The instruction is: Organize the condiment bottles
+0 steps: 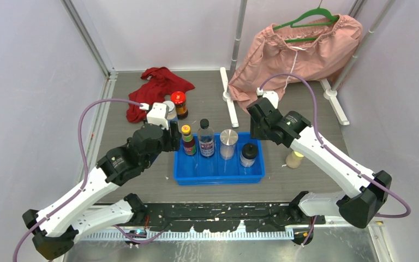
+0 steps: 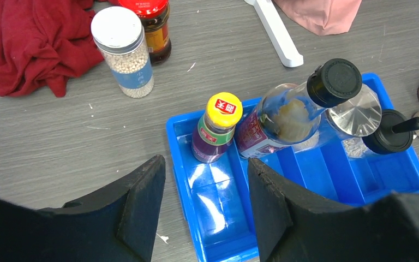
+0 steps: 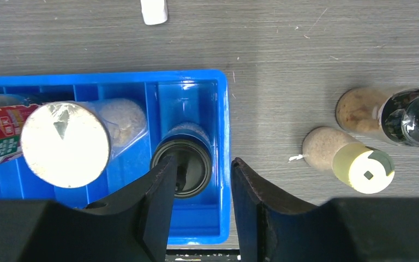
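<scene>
The blue tray [image 1: 207, 179] holds a yellow-capped bottle [image 2: 213, 131], a clear black-capped bottle [image 1: 207, 143], a silver-lidded jar [image 1: 228, 143] and a black-lidded jar [image 1: 248, 155] at its right end. My left gripper, open and empty, hovers over the tray's left side. My right gripper is above the right compartment, its fingertips at the black-lidded jar; whether it grips the lid is unclear. A white-lidded jar [image 2: 128, 60] and red-lidded jar [image 1: 179, 105] stand behind-left; two shakers [image 3: 363, 169] stand right of the tray.
A red cloth [image 1: 158, 87] lies back left. Pink fabric [image 1: 283, 60] hangs at the back right beside a white bar [image 1: 229, 103]. Bare table surrounds the tray's left side.
</scene>
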